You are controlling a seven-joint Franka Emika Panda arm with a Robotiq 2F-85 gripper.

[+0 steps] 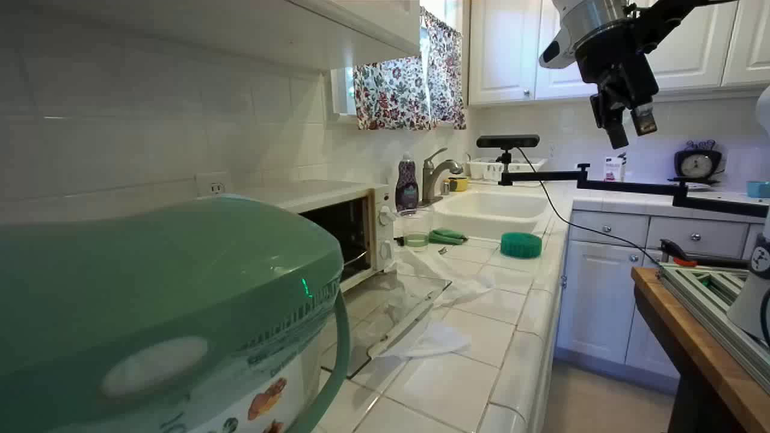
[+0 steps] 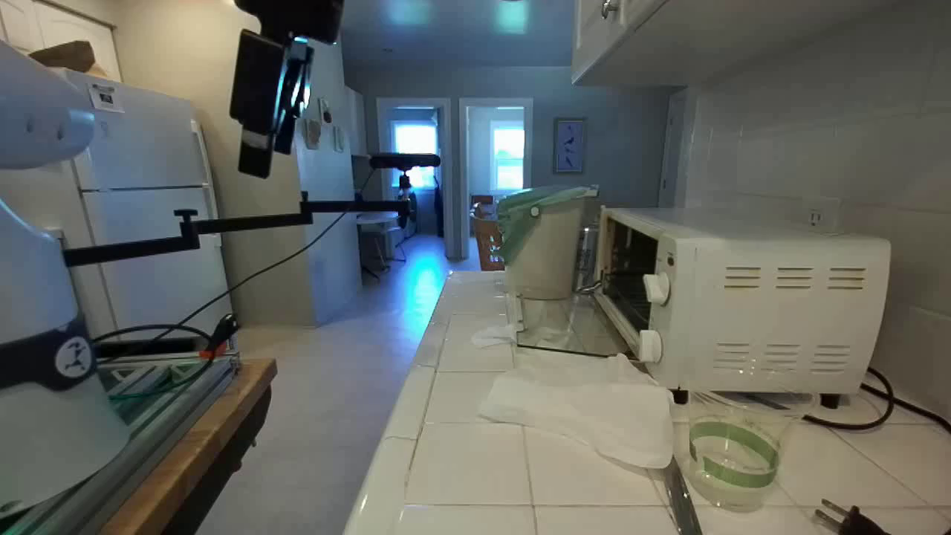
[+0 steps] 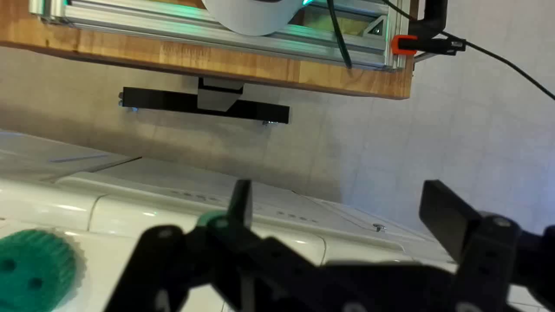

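My gripper [image 1: 629, 137] hangs high in the air over the counter's edge, open, with nothing between its fingers. In the wrist view its two fingertips stand wide apart above the counter front and floor. A round green scrubber-like object [image 1: 521, 245] rests on the tiles near the sink; the wrist view has it at the lower left, well aside from the fingers. A folded green cloth [image 1: 447, 236] lies behind it. Beside the toaster oven [image 2: 776, 303] stands a clear cup with a green band [image 2: 733, 455]. White paper sheets [image 2: 579, 406] are spread before the oven, whose door is down.
A large green-lidded container [image 1: 173, 288] fills the left foreground of exterior view 1. The sink [image 1: 491, 208] with its faucet [image 1: 438, 173] and a dark soap bottle [image 1: 407, 184] lie at the back. A camera on a black arm [image 1: 628, 184] juts across below the gripper.
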